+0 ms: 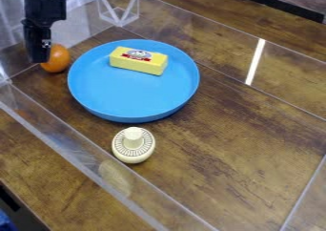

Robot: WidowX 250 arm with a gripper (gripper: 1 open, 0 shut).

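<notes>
An orange round object [53,60] rests on the wooden table at the upper left, just left of a blue plate [133,96]. My dark gripper [40,55] is just above and to the left of it, at the clear left wall; whether its fingers are apart is hard to make out. A yellow box with a printed label [137,61] lies on the plate.
A cream knob-topped object [132,144] stands below the plate. Clear panels edge the left and top-left. The table [242,149] is bare on the right and at the bottom.
</notes>
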